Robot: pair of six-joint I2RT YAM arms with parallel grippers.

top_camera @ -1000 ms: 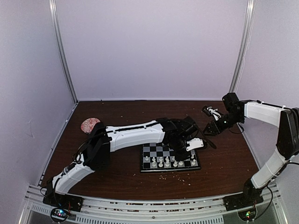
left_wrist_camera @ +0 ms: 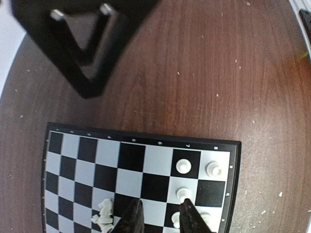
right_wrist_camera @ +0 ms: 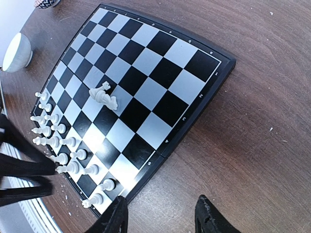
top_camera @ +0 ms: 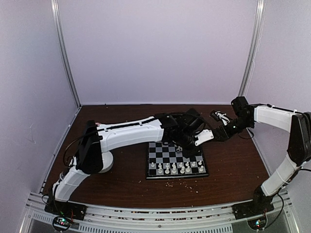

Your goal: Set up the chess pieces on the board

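The black-framed chessboard [top_camera: 153,176] lies on the brown table, with white pieces [top_camera: 173,170] upright in two rows along its near side. Toward the middle of the board, white pieces [right_wrist_camera: 103,97] lie on their sides in a small heap. Above the board, by the corner with a rook [left_wrist_camera: 214,169] and a pawn [left_wrist_camera: 183,166], my left gripper stands part open, with no piece visibly gripped. My right gripper is open and empty, off the board's edge above bare table.
A white bowl [top_camera: 107,162] stands left of the board, partly behind the left arm. A patterned round object [right_wrist_camera: 46,3] shows at the right wrist view's top edge. Small crumbs [top_camera: 168,184] lie in front of the board. Table right of the board is clear.
My left arm has swung back and up slightly, uncovering the white bowl and mostly covering the red-and-white round object. The right arm is where it was.
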